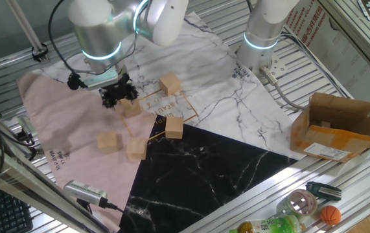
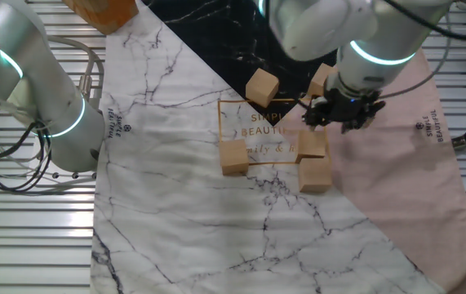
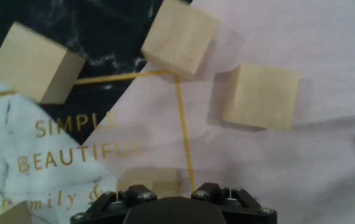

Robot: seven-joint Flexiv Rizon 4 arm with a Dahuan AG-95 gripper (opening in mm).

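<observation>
Several plain wooden cubes lie on the marble-and-pink cloth. My gripper [image 1: 118, 95] hangs over the pink side, its black fingers apart and nothing visibly held between them. Beside it in exterior view 1 is a cube [image 1: 130, 107], partly covered by the gripper. Ahead of the fingertips in the wrist view, a cube [image 3: 149, 179] shows only partly. Other cubes sit apart: one on white marble [image 1: 170, 83], one at the black patch [image 1: 174, 128], one near the black-pink seam [image 1: 136, 149] and one on pink [image 1: 108, 142]. Exterior view 2 shows two adjoining cube shapes [image 2: 315, 175]; whether they are stacked is unclear.
An open cardboard box [image 1: 334, 133] stands at the right edge. The base of my own arm [image 1: 260, 42] rises at the back. A green-labelled bottle [image 1: 275, 224], a tape roll [image 1: 299, 203] and an orange ball [image 1: 330, 215] lie at the front right. The black cloth area is clear except for the cubes at its edge.
</observation>
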